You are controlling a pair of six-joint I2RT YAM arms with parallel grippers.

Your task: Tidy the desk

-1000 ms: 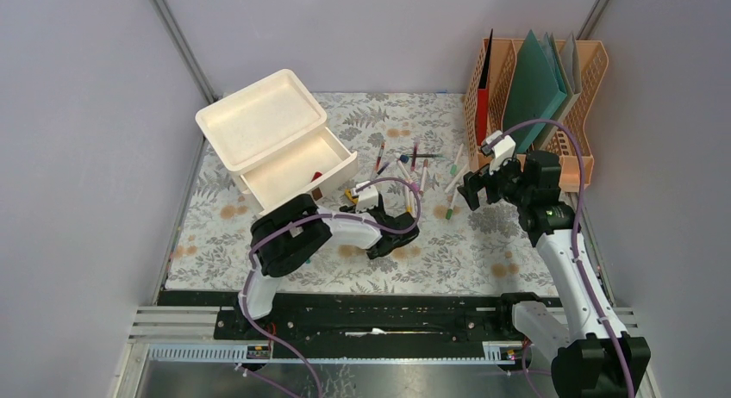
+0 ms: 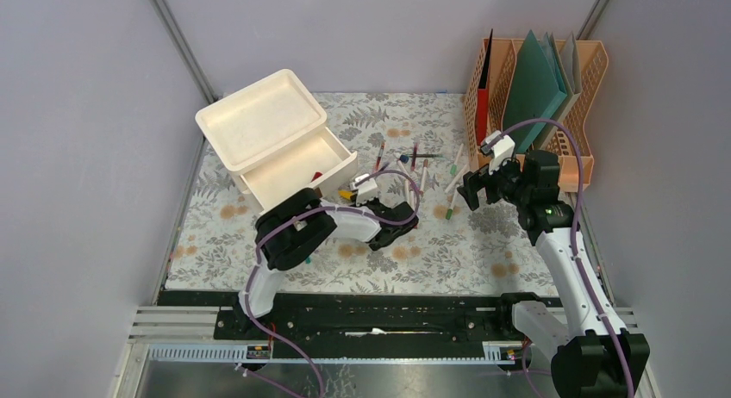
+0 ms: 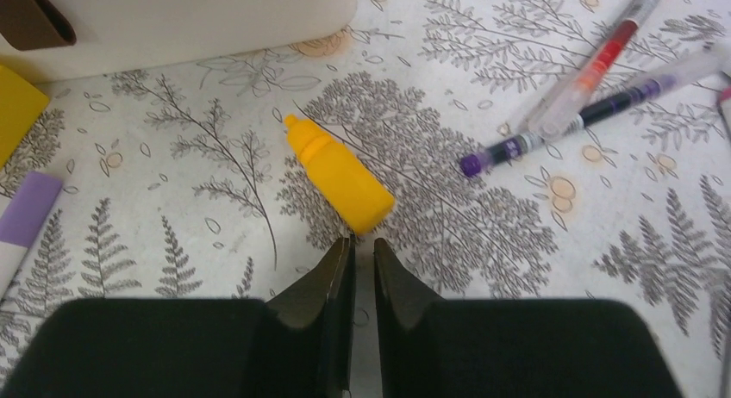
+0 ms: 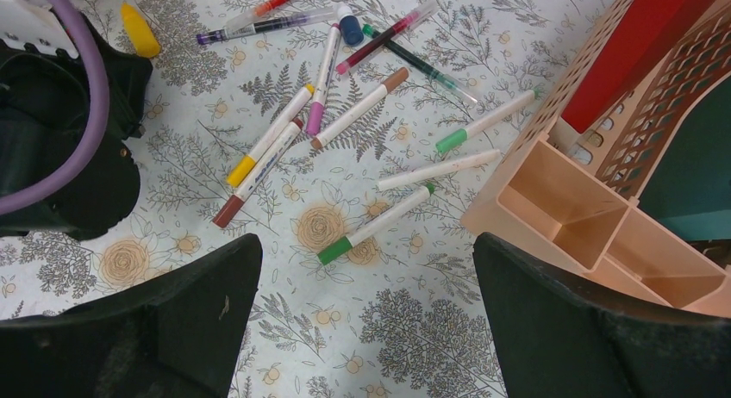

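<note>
A small yellow bottle lies on its side on the patterned cloth, just past the tips of my left gripper. Those fingers are closed together to a thin slit with nothing between them. From the right wrist view, the same yellow bottle shows beside the left arm. My right gripper hangs wide open above the cloth, empty. Markers lie loose in the middle, among them a green-capped one, a brown one and a yellow-capped one.
The white box with its open drawer stands at the left, a yellow block close to it. At the right is the orange file rack with folders. Crossed pens lie beyond the bottle. The front right cloth is clear.
My left gripper has moved toward the back, towards the bottle. Its fingers closed just short of the small yellow bottle and missed it. The right arm stays still.
</note>
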